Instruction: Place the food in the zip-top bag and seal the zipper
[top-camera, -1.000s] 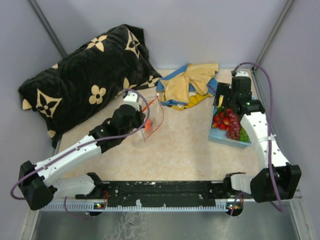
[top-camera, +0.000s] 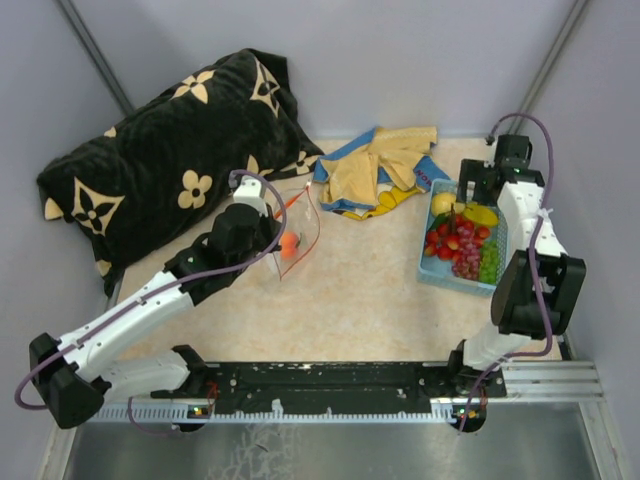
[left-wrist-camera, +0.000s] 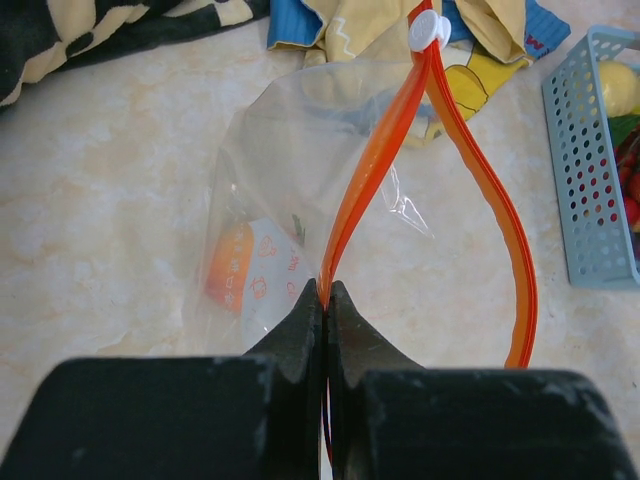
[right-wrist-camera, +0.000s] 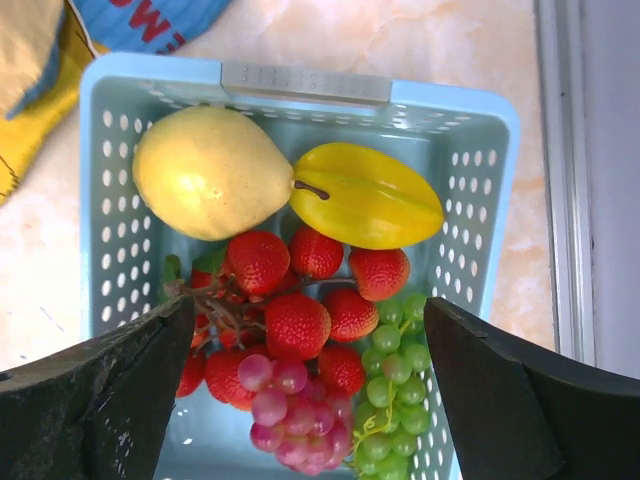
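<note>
A clear zip bag (left-wrist-camera: 285, 150) with an orange zip edge (left-wrist-camera: 372, 165) stands with its mouth spread wide. My left gripper is shut on the near part of that edge. The white slider (left-wrist-camera: 428, 30) sits at the far end of the zip. Through the film an orange-and-white printed patch (left-wrist-camera: 265, 275) shows; whether food lies inside I cannot tell. My right gripper is open above the blue basket (right-wrist-camera: 240, 75), nothing between its fingers. Beneath it lie strawberries (right-wrist-camera: 297, 325), red grapes (right-wrist-camera: 300, 420), green grapes (right-wrist-camera: 395, 390), a yellow star fruit (right-wrist-camera: 365, 195) and a round yellow fruit (right-wrist-camera: 210, 172).
A dark cushion (top-camera: 190, 160) with cream flowers fills the back left. Blue and yellow cloth (top-camera: 375, 170) lies at the back centre. The table (top-camera: 360, 290) between bag and basket is clear. A wall (top-camera: 610, 180) borders the basket's right side.
My right arm has drawn in toward the right wall, uncovering more of the basket's fruit. The left arm has shifted slightly left with the bag's edge.
</note>
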